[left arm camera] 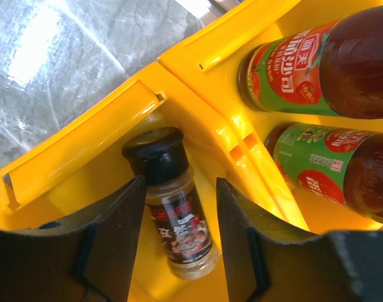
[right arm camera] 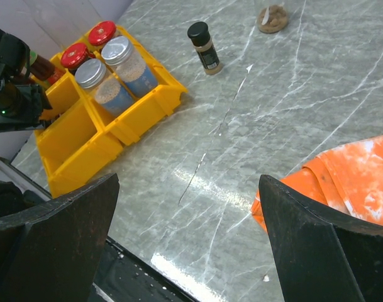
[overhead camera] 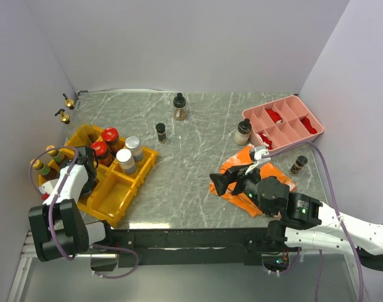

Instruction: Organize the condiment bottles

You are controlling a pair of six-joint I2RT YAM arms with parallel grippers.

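In the left wrist view a black-capped spice bottle (left arm camera: 185, 226) lies in a compartment of the yellow organizer (overhead camera: 116, 198). My left gripper is over it, fingers apart on either side, not visibly closed on it. Sauce bottles (left arm camera: 304, 69) sit in the neighbouring compartments, with red-lidded jars (overhead camera: 109, 136) and silver-lidded jars (overhead camera: 127, 162) in other sections. A small dark spice bottle (overhead camera: 161, 132) and larger black-capped shakers (overhead camera: 179, 108) stand on the counter. My right gripper is open and empty at the right.
A pink divided tray (overhead camera: 285, 129) stands at the back right, another spice bottle (overhead camera: 298, 165) near it. An orange cloth (right arm camera: 355, 170) lies under my right arm. The middle of the marble counter is clear.
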